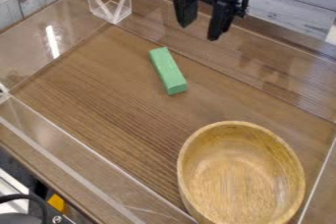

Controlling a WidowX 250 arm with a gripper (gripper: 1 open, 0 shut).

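My gripper (206, 22) is at the top centre, above and behind a green block (168, 71). Its two dark fingers point down and stand apart, with nothing seen between them. The block lies flat on the wooden table (98, 110), clear of the gripper.
A large yellow bowl (241, 174) sits at the front right. A clear acrylic V-shaped piece (109, 4) stands at the back left. The middle and left of the table are mostly clear.
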